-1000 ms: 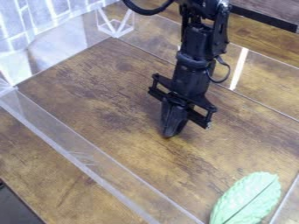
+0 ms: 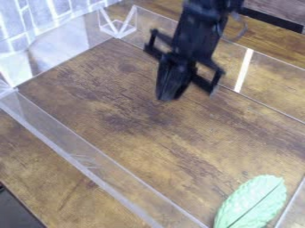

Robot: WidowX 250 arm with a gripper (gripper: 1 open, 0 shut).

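Note:
My black gripper [image 2: 168, 89] hangs over the wooden tabletop, blurred, in the upper middle of the camera view. It is shut, and nothing shows between its fingers. A pale green ribbed leaf-like object [image 2: 251, 203] lies at the bottom right, well apart from the gripper.
Clear low walls [image 2: 71, 151] border the work area on the left and back. A white strip [image 2: 243, 71] runs at the right of the gripper. A white translucent sheet or curtain [image 2: 36, 27] is at the top left. The middle of the board is bare.
The gripper has risen up the view from low over the board and is now blurred by motion. The green object has not moved.

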